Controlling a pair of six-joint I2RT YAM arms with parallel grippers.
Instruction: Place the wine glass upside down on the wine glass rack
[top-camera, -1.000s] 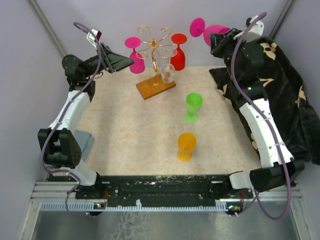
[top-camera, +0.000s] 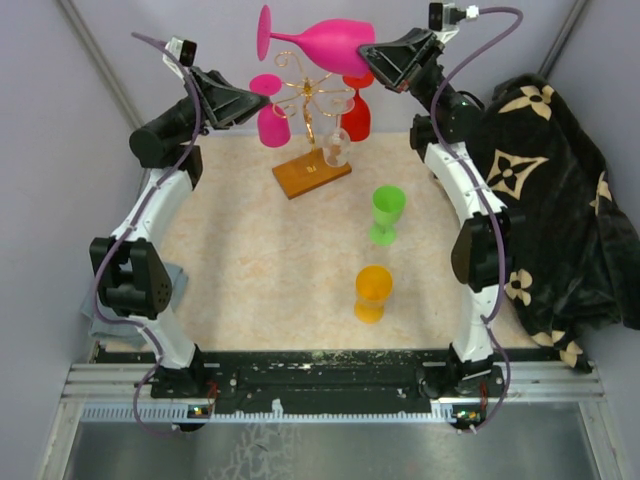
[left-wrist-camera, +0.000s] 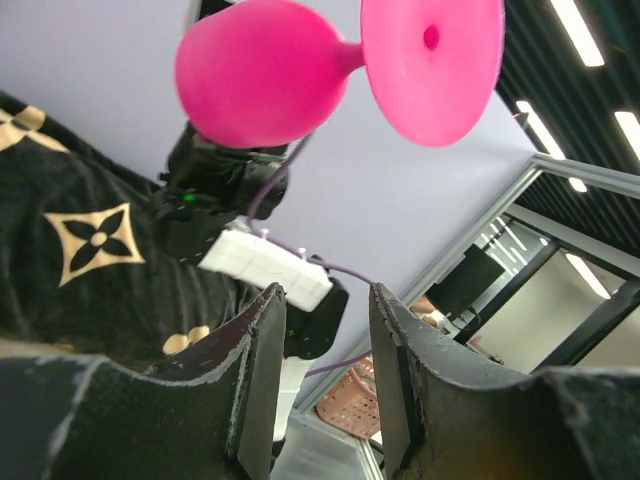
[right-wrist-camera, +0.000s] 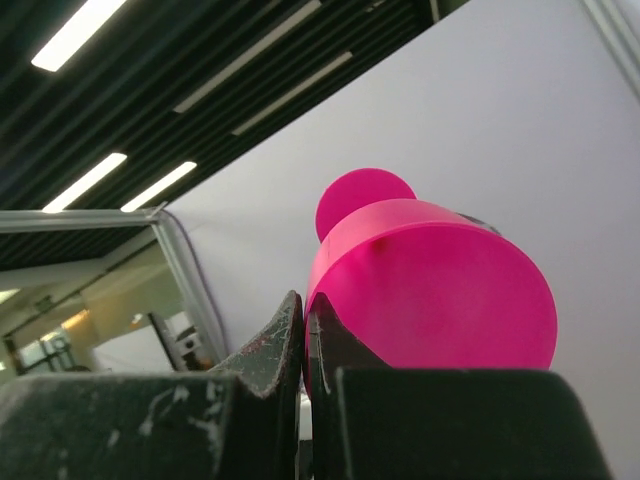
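Observation:
A pink wine glass (top-camera: 322, 45) lies sideways in the air above the gold rack (top-camera: 310, 92), foot pointing left. My right gripper (top-camera: 385, 62) is shut on its rim, seen from the bowl's mouth (right-wrist-camera: 430, 290) in the right wrist view. My left gripper (top-camera: 253, 101) is open and empty at the rack's left, near a hanging pink glass (top-camera: 273, 127); in the left wrist view the held glass (left-wrist-camera: 255, 70) is high in frame. A red glass (top-camera: 356, 118) and a clear glass (top-camera: 336, 146) also hang upside down on the rack.
A green goblet (top-camera: 387, 205) and a yellow goblet (top-camera: 372, 287) stand on the table's right half. A dark patterned cloth (top-camera: 550, 230) covers the right side. A grey cloth (top-camera: 172, 280) lies at the left edge. The middle-left tabletop is clear.
My right gripper has carried the pink glass leftward and higher, over the rack, turning it horizontal. The left arm has moved slightly toward the rack.

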